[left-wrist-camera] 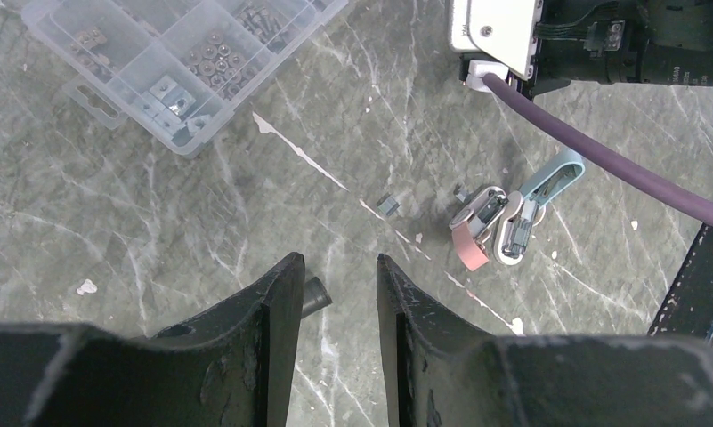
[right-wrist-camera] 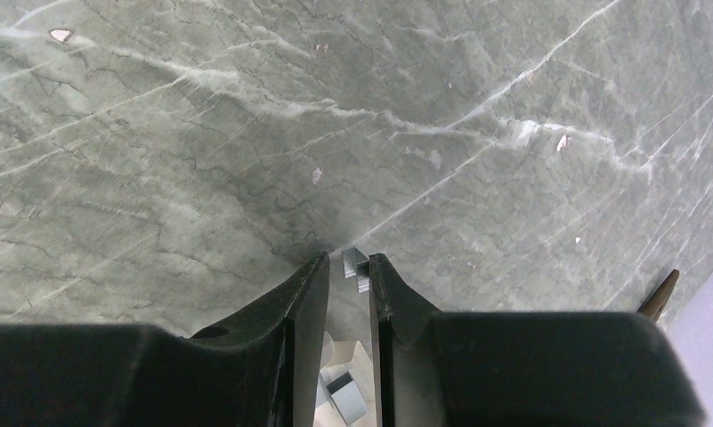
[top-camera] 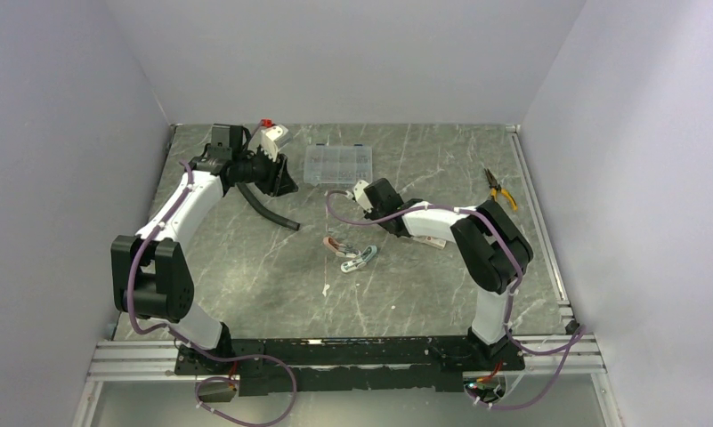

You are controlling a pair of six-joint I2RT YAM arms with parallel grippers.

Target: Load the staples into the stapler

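Note:
The pink stapler [left-wrist-camera: 471, 247] and the light-blue stapler [left-wrist-camera: 555, 174] lie opened side by side on the table, their metal tracks showing. Small staple pieces [left-wrist-camera: 388, 205] rest on the stone near them. In the right wrist view, a short staple strip [right-wrist-camera: 355, 264] shows between the fingertips of my right gripper, close to one finger; whether it is touched is unclear. That gripper stands part open. My left gripper is up at the table's left side, open, with nothing between its fingers.
A white box [right-wrist-camera: 342, 356] with staple blocks lies beneath the right gripper. The clear compartment case [top-camera: 337, 165] stands at the back, pliers [top-camera: 499, 189] at the right, a dark tube [top-camera: 268, 210] at the left. The front middle is free.

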